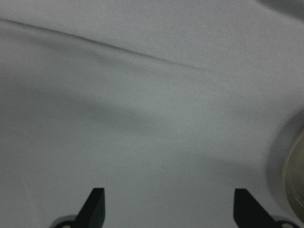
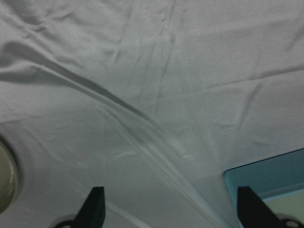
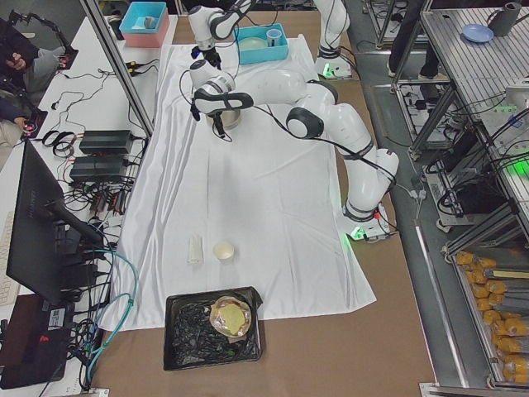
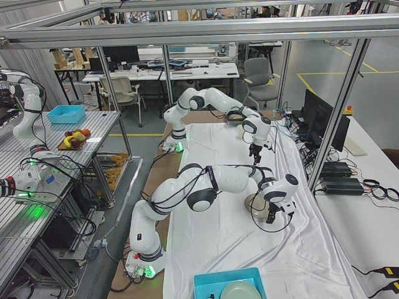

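Note:
A beige plate (image 4: 257, 205) lies on the white cloth (image 3: 248, 190), partly hidden by the arms. My left gripper hangs over the cloth, open and empty, with the plate at the right edge of its wrist view. My right gripper is also open and empty, between the plate at left and a light-blue bin (image 2: 256, 171) at lower right in its wrist view. The bin holds a pale green plate (image 4: 240, 291) and a cylindrical cup (image 3: 273, 36).
A small cream cup (image 3: 224, 251) and a pale slim item (image 3: 195, 251) stand or lie on the cloth's near part. A black tray (image 3: 180, 351) with a wrapped round item is at the near edge. The middle cloth is otherwise clear.

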